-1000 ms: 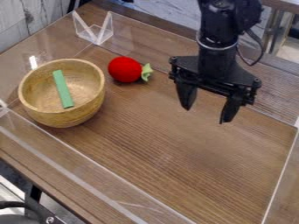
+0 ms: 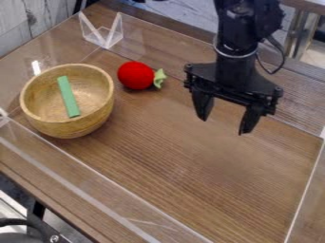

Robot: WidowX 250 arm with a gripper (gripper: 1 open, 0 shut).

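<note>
The black gripper (image 2: 229, 104) hangs over the upper right of the wooden table, its two fingers spread apart, with nothing seen between them. To its left lies a red round object (image 2: 136, 74) with a small green part at its right. A wooden bowl (image 2: 89, 116) at the left holds a green bar (image 2: 68, 95).
A clear plastic holder (image 2: 102, 31) stands at the back left. Dark cables or parts (image 2: 26, 226) lie at the lower left edge. The middle and front of the table (image 2: 191, 185) are bare.
The red object and the bowl have not moved.
</note>
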